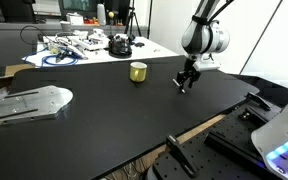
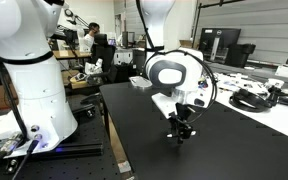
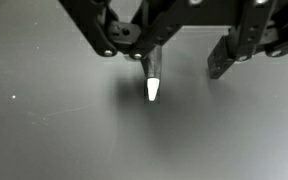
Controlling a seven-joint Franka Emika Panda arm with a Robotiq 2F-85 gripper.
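Note:
My gripper stands open low over the dark table, its two fingers well apart in the wrist view. A dark, slim marker-like object with a white tip (image 3: 152,88) shows beside the left finger, clear of the right finger (image 3: 220,60). Whether it touches the left finger, I cannot tell. From exterior view 1, the gripper (image 1: 182,88) is close to the tabletop, right of the yellow cup (image 1: 138,72). Exterior view 2 has the gripper (image 2: 177,132) near the table's middle, and the slim object is too small to make out clearly there.
Behind lies a white board (image 1: 84,42) with cables and tools. A silver metal plate (image 1: 34,104) rests at the left end of the table. Much of the dark tabletop (image 1: 94,120) between plate and gripper is bare.

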